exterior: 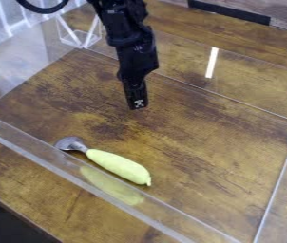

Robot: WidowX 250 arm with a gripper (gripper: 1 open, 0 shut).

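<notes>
My black gripper (137,101) points down over the middle-back of the wooden board (210,142), shut, with nothing showing between its fingers. In front of it, lower left in the camera view, lies a spoon with a silver head (72,144) and a thick pale yellow-green handle (118,166), angled toward the front right.
Clear plastic walls (283,180) border the board on its sides, front and back. The board's right half and the area between my gripper and the spoon are bare. A dark slot lies at the top of the view beyond the walls.
</notes>
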